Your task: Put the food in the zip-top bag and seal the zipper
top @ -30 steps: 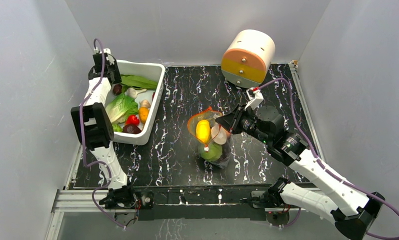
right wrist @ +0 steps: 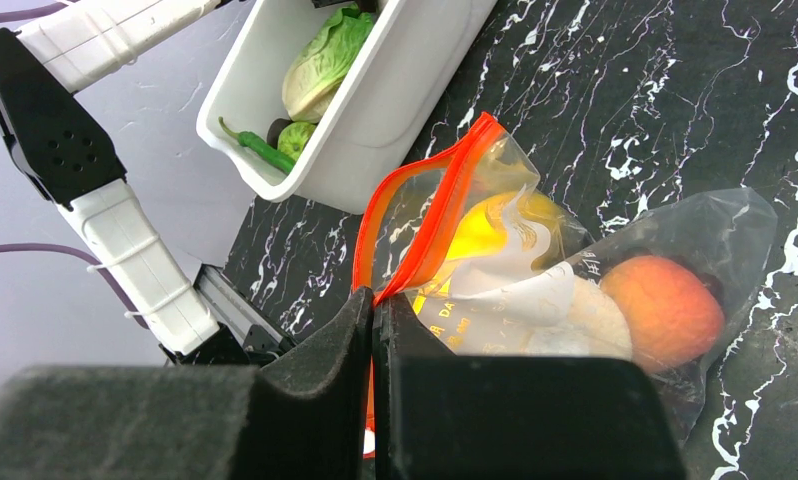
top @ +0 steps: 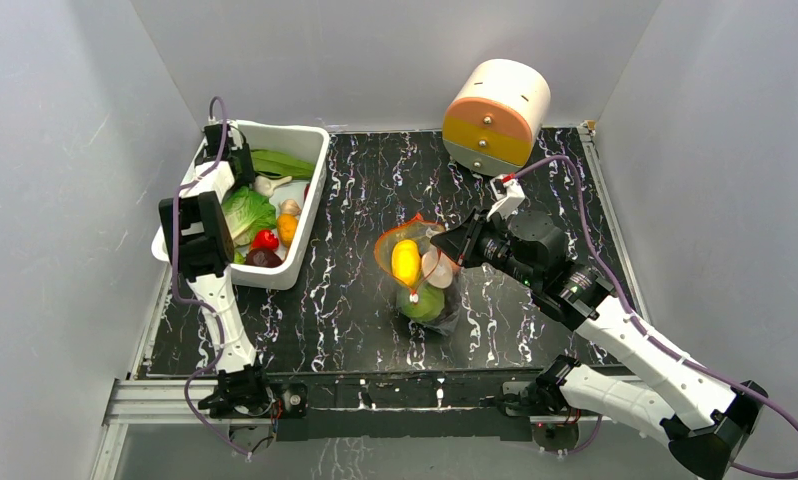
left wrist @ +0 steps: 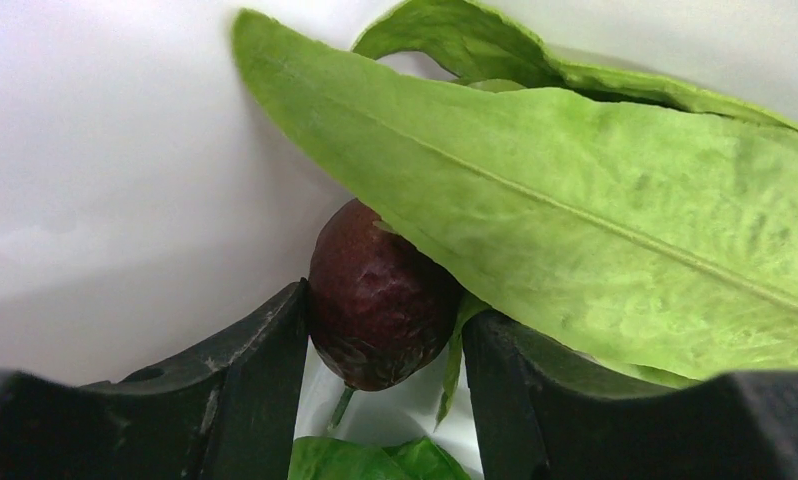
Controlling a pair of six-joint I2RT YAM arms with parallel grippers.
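Down inside the white bin (top: pixel 319 165), my left gripper is open around a dark brown round food (left wrist: pixel 380 300), partly under long green leaves (left wrist: pixel 575 210). My right gripper is shut at the orange zipper edge of the clear bag (right wrist: pixel 435 230), pinching it. The bag stands on the marble table holding a yellow food (top: pixel 406 262), a pale round one (top: pixel 437 268), an orange-red one (right wrist: pixel 663 312) and something green (top: pixel 422 305).
Lettuce (top: pixel 245 212), a red pepper (top: pixel 264 240) and other produce fill the bin. A small drawer cabinet (top: pixel 495 112) stands at the back right. The table between bin and bag is clear.
The left arm has moved right and slightly toward the front, lowering into the bin over the dark food. The right arm and bag have stayed put.
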